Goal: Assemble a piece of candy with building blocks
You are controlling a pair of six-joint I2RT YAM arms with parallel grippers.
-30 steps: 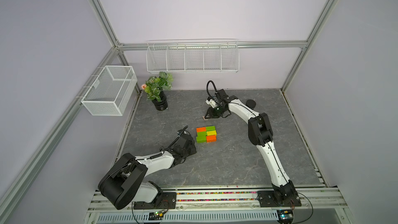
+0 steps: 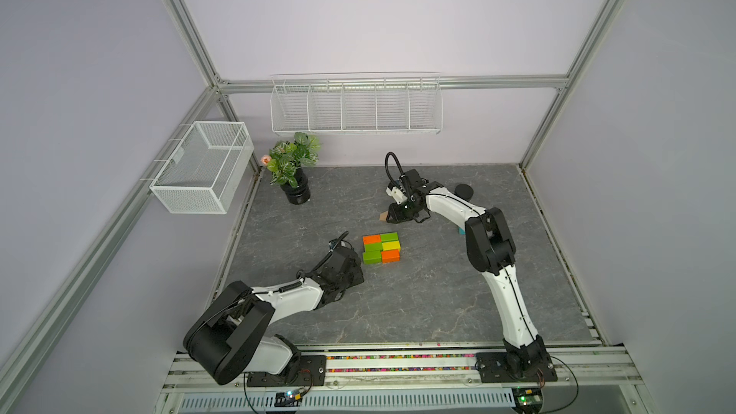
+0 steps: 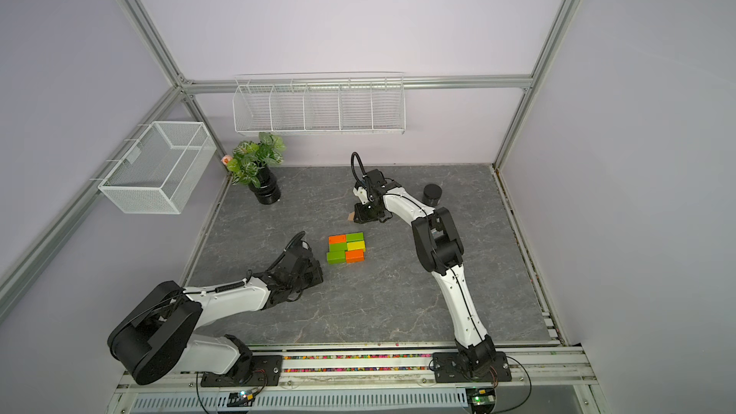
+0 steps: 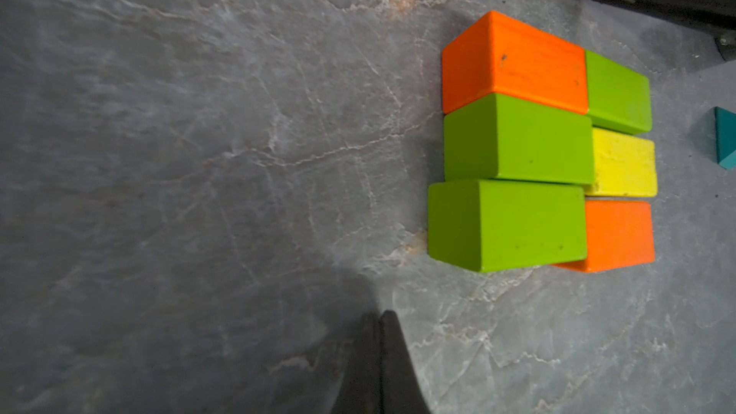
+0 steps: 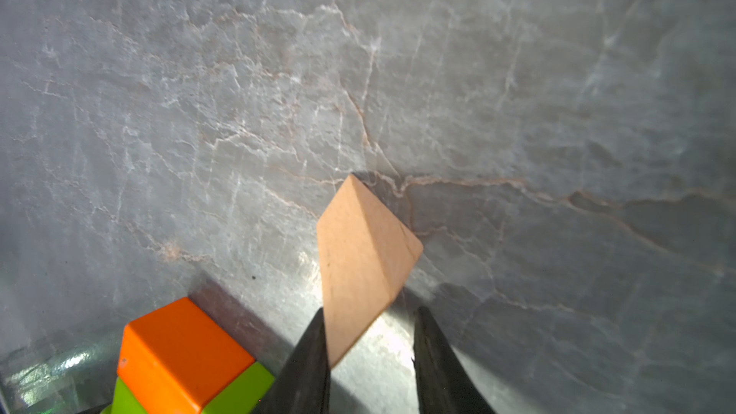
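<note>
Six blocks, orange (image 4: 536, 69), green (image 4: 544, 138) and yellow (image 4: 625, 161), form two columns of three on the grey table (image 2: 291, 230). Behind them a light wooden triangular block (image 5: 360, 260) sits at the fingertips of my right gripper; the fingers are apart, and whether both touch it is unclear. A teal block (image 4: 724, 138) shows at the edge of the left wrist view, largely cut off. My left gripper is shut with nothing between its fingers, left of the coloured group.
A potted plant (image 2: 295, 161) stands at the back left, a black cylinder (image 3: 431, 192) at the back right behind my right arm. Wire baskets hang on the back and left walls. The table's front middle is clear.
My right gripper and arm have shifted slightly to the right and toward the front, with more of the wooden block now showing. The left arm is still.
</note>
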